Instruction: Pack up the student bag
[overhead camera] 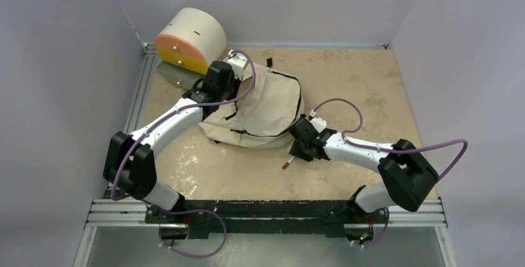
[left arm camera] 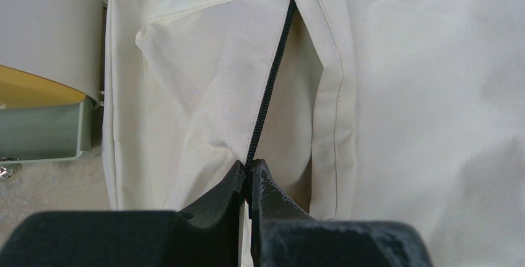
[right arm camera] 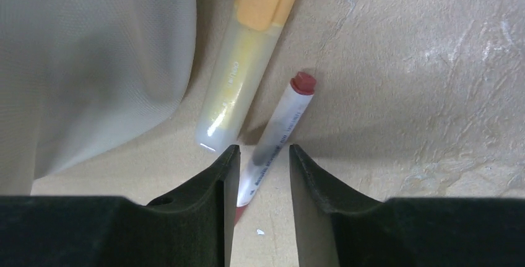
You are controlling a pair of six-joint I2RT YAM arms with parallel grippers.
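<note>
A cream cloth bag [overhead camera: 266, 103] lies flat in the middle of the table. At its black zipper edge [left arm camera: 270, 84], my left gripper is shut, its tips meeting on the zipper strip, and the pocket beside it gapes a little. On the table by the bag's front right side lies a white pen with red ends [right arm camera: 277, 132]. My right gripper is part open above it, one finger on each side of the pen with gaps showing. Just left of the pen rests a marker with an orange cap [right arm camera: 238, 72].
A rounded cabinet with orange, yellow and green fronts [overhead camera: 197, 36] stands at the back left, close to my left arm. Bare table [overhead camera: 365, 100] extends to the right of the bag and along the front.
</note>
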